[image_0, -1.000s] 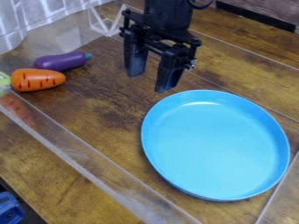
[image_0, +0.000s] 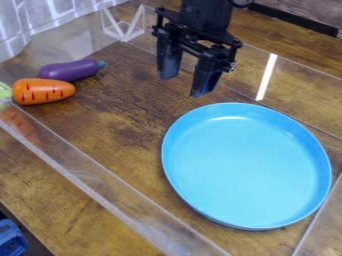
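My black gripper (image_0: 186, 65) hangs over the wooden table at the top centre, above and behind a large blue plate (image_0: 246, 165). Its two fingers stand apart, open, with nothing seen between them. An orange toy carrot (image_0: 43, 90) and a purple toy eggplant (image_0: 70, 70) lie at the left.
Clear plastic walls edge the table (image_0: 114, 130) at left and right. Bare wood lies between the vegetables and the plate, and at the back right. A blue object (image_0: 11, 240) shows at the bottom left corner.
My gripper has moved to the right and slightly up in the view. The plate and vegetables are unchanged.
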